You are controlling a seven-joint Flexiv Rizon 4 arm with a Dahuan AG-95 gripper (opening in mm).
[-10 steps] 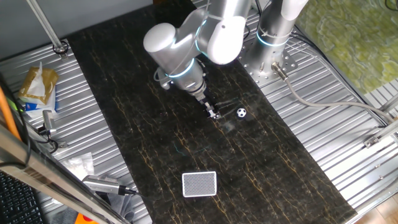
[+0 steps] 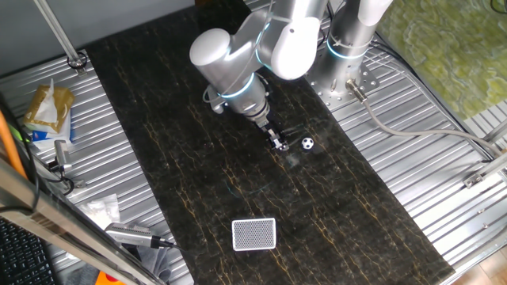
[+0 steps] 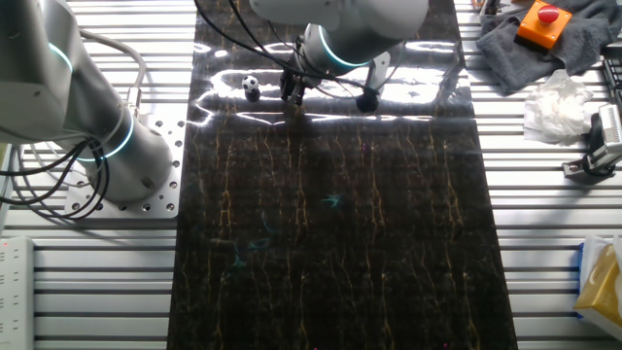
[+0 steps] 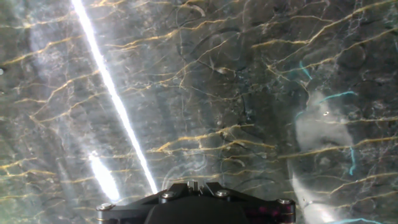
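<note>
A small black-and-white soccer ball [image 2: 307, 143] rests on the dark marbled table. Just to its left in exterior view 1 is my gripper [image 2: 280, 146], pointing down, with a small gap between the two. Exterior view 2 shows the ball [image 3: 251, 84] left of the black gripper [image 3: 291, 92], again apart. Along the bottom of the wrist view, the gripper has its fingertips together and nothing visible between them. A white mesh-topped basket or rack [image 2: 253, 234] sits well away, towards the front of the table.
Left of the tabletop [image 2: 198, 182], a tissue pack [image 2: 49, 107] and a grey device [image 2: 131, 235] lie on the metal slats. An orange box with a red button [image 3: 542, 21] lies on a grey cloth. Much of the dark surface is bare.
Over the last second my gripper has shifted slightly right in exterior view 1, closer to the ball. Over the last second my gripper has moved a little closer to the ball. The ball and white basket stay put.
</note>
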